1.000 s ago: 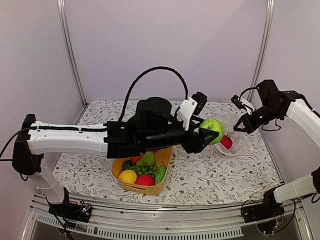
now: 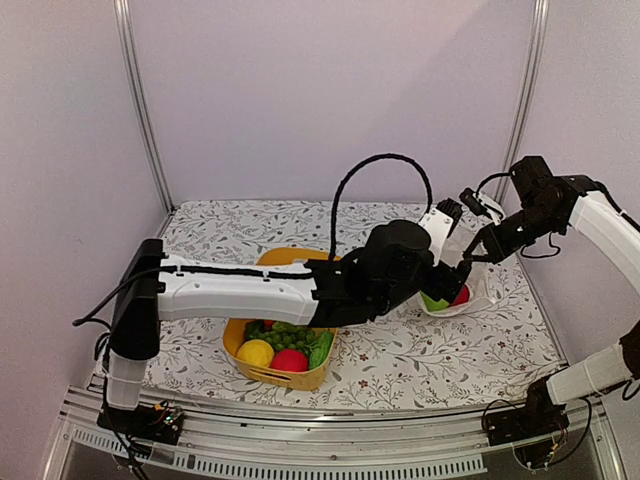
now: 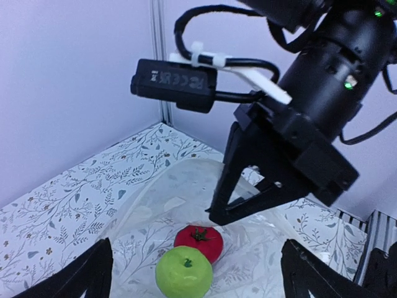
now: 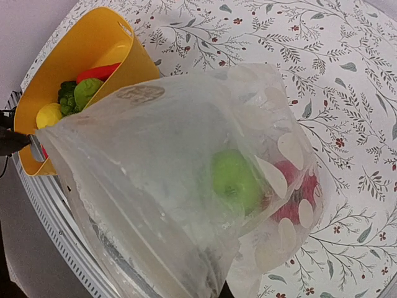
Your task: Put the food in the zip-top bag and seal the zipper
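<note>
The clear zip top bag [image 4: 155,161] is spread with its mouth facing my left arm. Inside it lie a green round fruit [image 3: 184,272] and, touching it, a red tomato [image 3: 198,242]. In the left wrist view my left gripper stands open at the bag's mouth, its fingers [image 3: 93,276] wide apart and holding nothing. My right gripper is shut on the bag's upper rim and keeps it raised. From above, the left arm covers part of the bag; both foods [image 2: 461,294] still show at its bottom.
A yellow basket [image 2: 275,375] with several toy foods sits left of the bag, partly beneath the left arm. Patterned table [image 2: 430,365] lies bare in front of and behind the bag. A metal rail [image 2: 330,440] runs along the front edge.
My left gripper, which held the green fruit, is now farther right, at the bag's mouth, and open. The fruit now rests in the bag beside the tomato. The right gripper kept its hold on the rim.
</note>
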